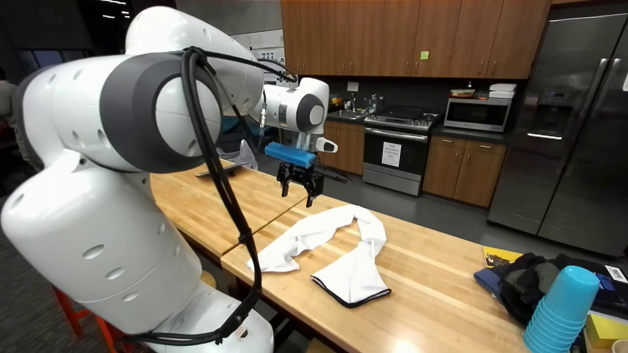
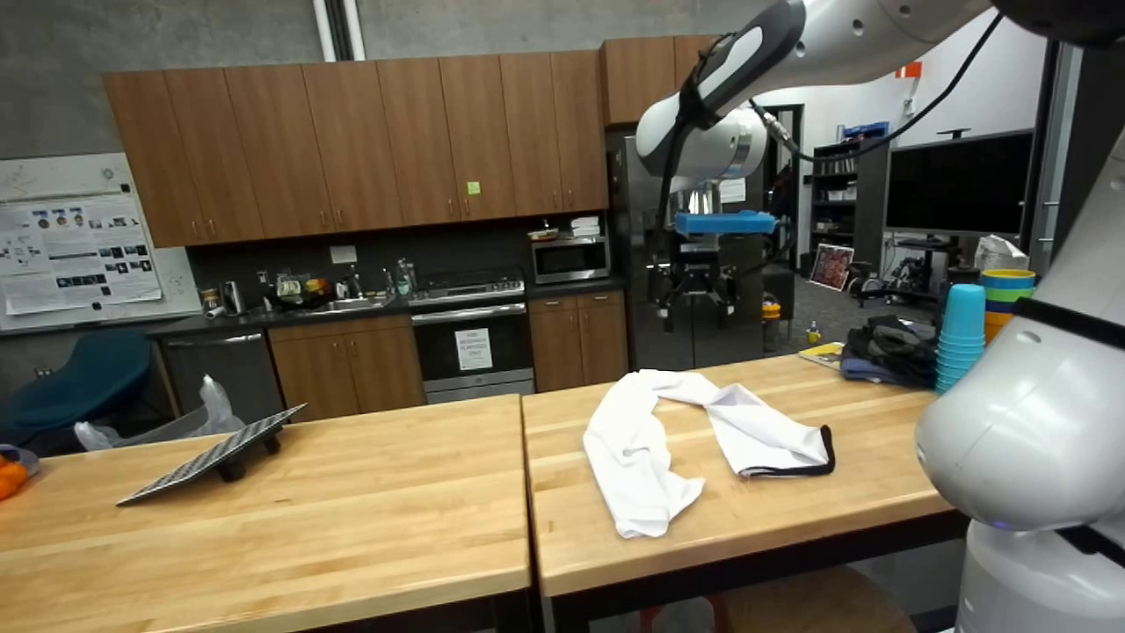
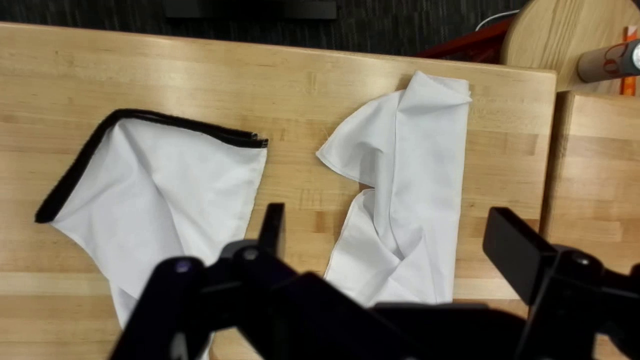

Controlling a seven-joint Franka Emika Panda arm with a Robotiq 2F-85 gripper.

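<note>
A white cloth [image 1: 354, 271] with a black hem at one end lies in a bent, U-like shape on the wooden table [image 1: 435, 270]. In the wrist view its black-edged end [image 3: 174, 186] spreads at left, while the plain, folded end [image 3: 429, 180] runs up at right; the bend joining them is hidden under the gripper body. My gripper [image 1: 300, 196] hangs above the table near the cloth's far bend, clear of the fabric. Its black fingers [image 3: 516, 255] stand wide apart, open and holding nothing. From the second exterior view the gripper [image 2: 697, 315] appears above and behind the cloth [image 2: 633, 454].
Stacked blue cups [image 1: 562, 312] and a dark clothing pile [image 1: 518, 279] occupy one table end. A seam separates a second table [image 2: 422, 475], which carries a tilted dark panel [image 2: 216, 455]. Bare wood surrounds the cloth.
</note>
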